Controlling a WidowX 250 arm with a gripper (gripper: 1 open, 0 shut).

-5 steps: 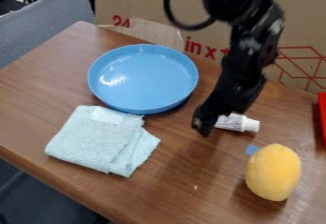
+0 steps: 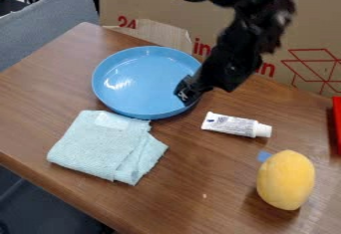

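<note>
My black gripper reaches down from the top of the camera view to the right rim of the blue plate; its fingertips are dark and partly overlapping, with nothing visible held. A white tube lies on the table just below and right of it. A folded pale-blue cloth lies at the front left, and a yellow mango-like object sits at the front right.
A cardboard box stands along the back. A red object is at the right edge. The wooden table is clear at the front middle; its left edge borders a grey chair.
My gripper has risen and moved back from over the white tube to the plate's right rim, uncovering the tube. The objects on the table look unmoved.
</note>
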